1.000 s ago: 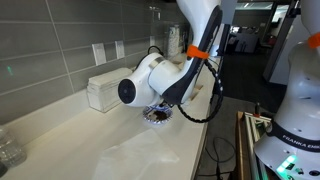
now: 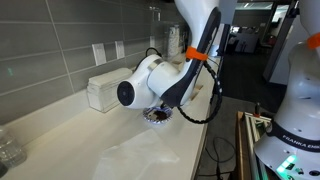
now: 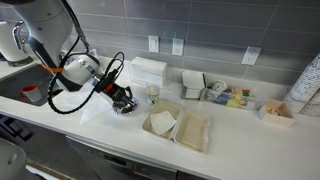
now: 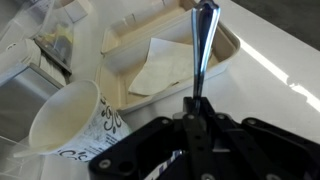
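In the wrist view my gripper is shut on a shiny metal utensil [image 4: 204, 48], which extends up and away from the dark fingers. Which utensil it is cannot be made out. A silver bowl with dark contents [image 2: 157, 116] stands on the white counter, just under and beside the gripper in exterior view 1. The second exterior view also has the gripper right over this bowl [image 3: 125, 110]. Fingers and bowl overlap there, so any contact between utensil and bowl is hidden.
A white cup with printed marks [image 4: 72, 125] and a beige tray holding a pale napkin [image 4: 128, 92] are close by. Another tray [image 3: 194, 131] lies beside it. A white box stands against the wall. The counter's right side [image 3: 250, 150] holds a bin of packets and a small box.
Very little differs: the arm's hand sits a touch lower over the bowl than one second ago. Nothing else has visibly moved.
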